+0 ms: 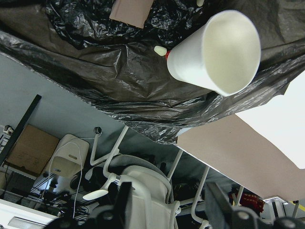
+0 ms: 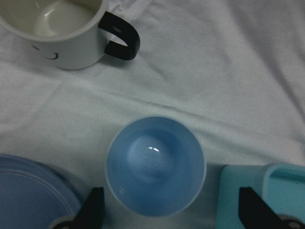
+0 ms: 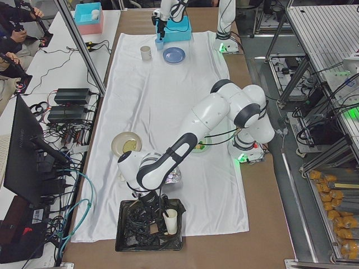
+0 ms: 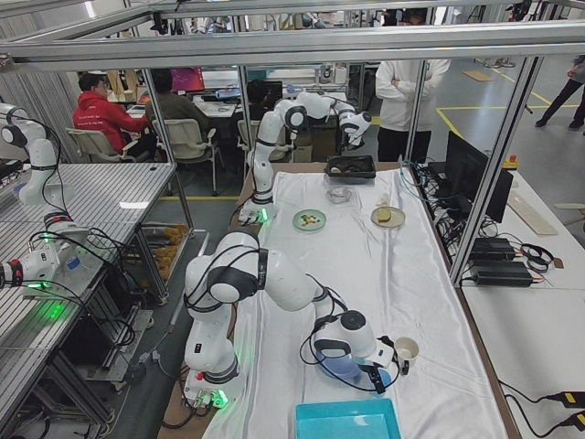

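A white cup lies in the black-lined bin, tilted on the bag in the left wrist view. My left gripper is above it, open, with nothing between its fingers. My right gripper hangs open over a light blue cup, its fingertips either side of the cup, above it. A white mug with a black handle, a blue plate and a turquoise container surround that cup.
A beige plate with food, a green plate and a foil container stand near the left arm. The middle of the white-clothed table is clear.
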